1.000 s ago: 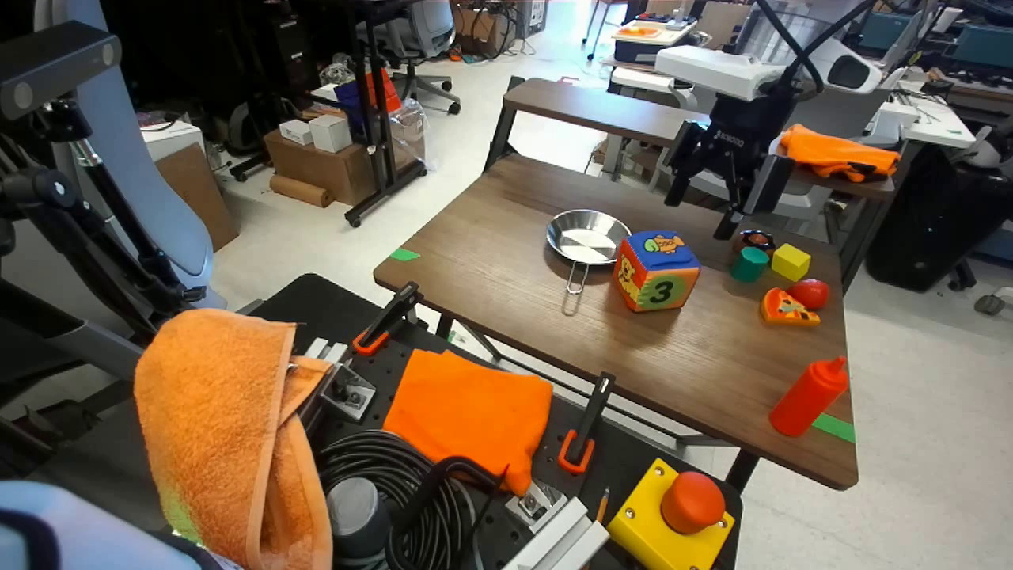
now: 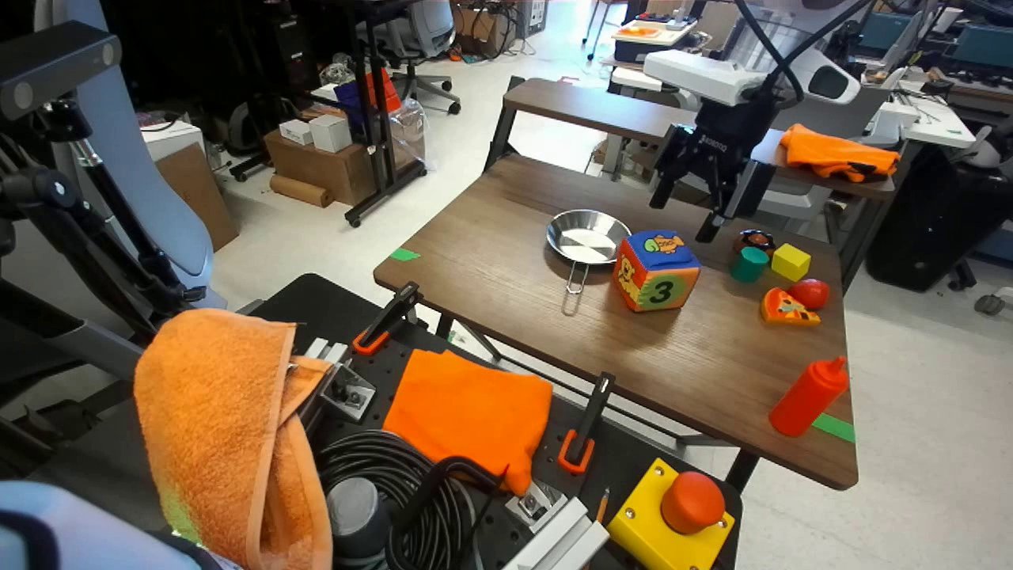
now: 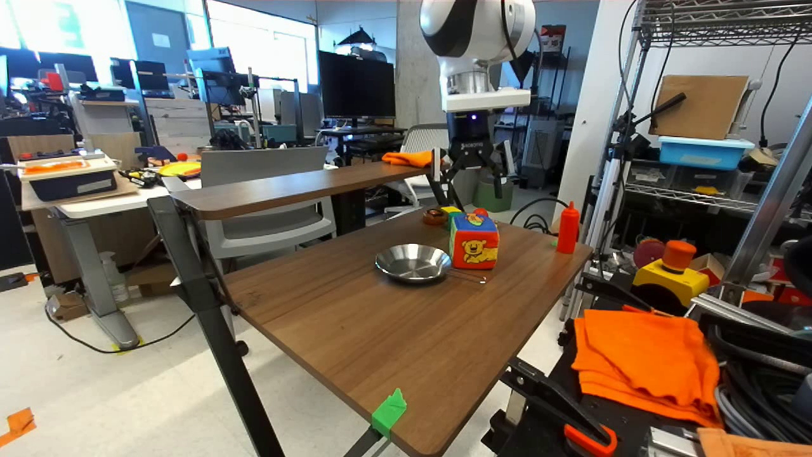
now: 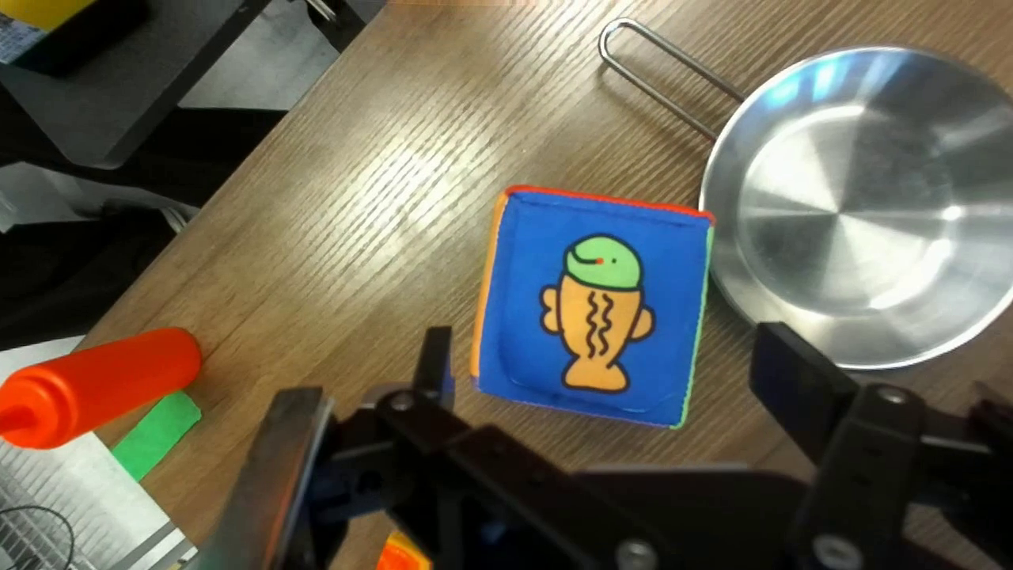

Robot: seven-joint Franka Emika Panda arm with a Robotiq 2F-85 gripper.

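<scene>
My gripper (image 2: 685, 217) hangs open above the far side of the table, its fingers spread with nothing between them. In the wrist view a soft cube (image 4: 594, 309) shows its blue top with an orange and green fish, ahead of the fingertips and below them. Beside the cube, on the wooden table (image 2: 532, 275), rests a shiny metal pan (image 2: 588, 237) with a wire handle (image 4: 665, 81). From the second exterior view, the pan (image 3: 413, 263) lies left of the cube (image 3: 474, 242), and its handle runs past the cube's near side.
A red squeeze bottle (image 2: 809, 397) stands near the table's right corner. Grouped at the far right are a green cylinder (image 2: 749, 265), a yellow block (image 2: 790, 262), a red ball (image 2: 810, 294) and a toy pizza slice (image 2: 788, 308). The table's left part is clear.
My gripper has shifted left and slightly lower in the first exterior view, closer to the cube and pan. It stays open, and the objects on the table have not moved.
</scene>
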